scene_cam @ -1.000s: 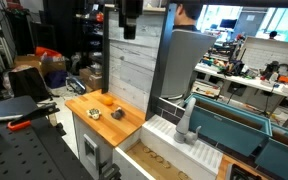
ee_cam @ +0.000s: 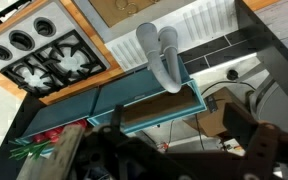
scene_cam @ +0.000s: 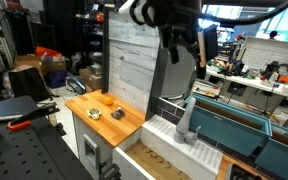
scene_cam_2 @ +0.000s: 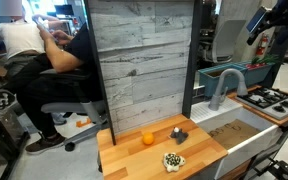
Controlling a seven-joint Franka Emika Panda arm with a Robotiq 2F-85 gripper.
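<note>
My gripper (scene_cam: 187,68) hangs high in the air near the sink's faucet (scene_cam: 187,118), its two fingers spread apart and nothing visible between them. In the wrist view the dark fingers (ee_cam: 114,128) stand wide apart at the bottom, and the grey faucet (ee_cam: 164,60) lies ahead of them. On the wooden counter, left of the sink (scene_cam: 156,160), sit an orange round item (scene_cam_2: 148,138), a small grey item (scene_cam_2: 180,135) and a pale, green-flecked item (scene_cam_2: 174,161). My gripper is well apart from all of these.
A stove top (ee_cam: 52,55) lies on the faucet's other side. Behind the sink runs a long blue-green bin (scene_cam: 229,130). A whitewashed plank panel (scene_cam_2: 144,70) rises behind the counter. Two people (scene_cam_2: 69,60) are in the background.
My arm has swung to the right in exterior view 1, from over the counter toward the faucet, and sits lower. The counter items have not moved.
</note>
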